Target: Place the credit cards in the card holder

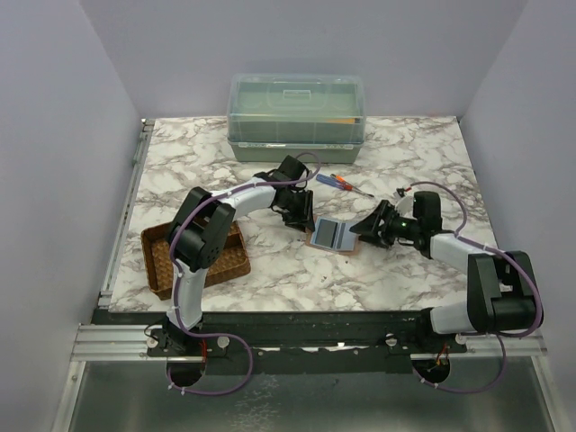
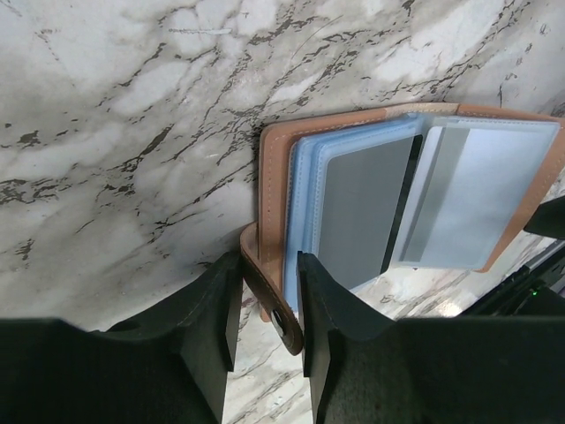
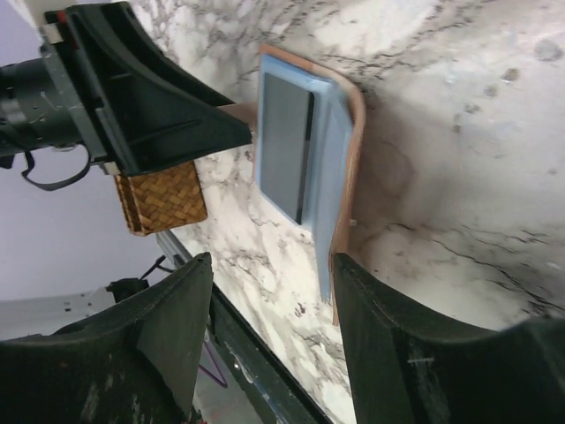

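Observation:
The tan leather card holder lies open on the marble table between my grippers, a blue sleeve with grey and pale cards on it. In the left wrist view my left gripper has the holder's left strap between its closely set fingertips; whether it grips firmly I cannot tell. My right gripper is at the holder's right end, fingers apart, one fingertip at the edge; nothing clearly held.
A large green lidded box stands at the back, with blue and orange-handled tools before it. A woven basket lies at front left.

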